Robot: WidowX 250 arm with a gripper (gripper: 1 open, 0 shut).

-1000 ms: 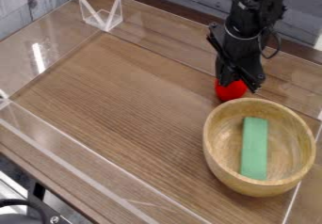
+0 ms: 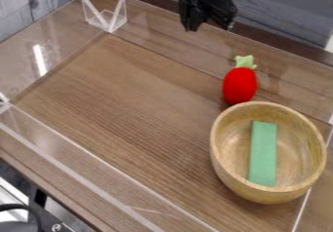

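Note:
A dark robot arm reaches in at the top, its gripper (image 2: 193, 19) above the wooden table, up and left of a red oval object (image 2: 240, 85); whether it is open is hard to see. The red object has a small pale green leafy top. At the lower right, a tan bowl (image 2: 228, 148) holds a green block (image 2: 262, 154).
A clear plastic V-shaped item (image 2: 105, 15) stands at the back left. The middle and left of the table (image 2: 111, 99) are clear. The table's edges show at the back and lower left.
The gripper has moved up and toward the back left, away from the red object, uncovering it and its pale green top.

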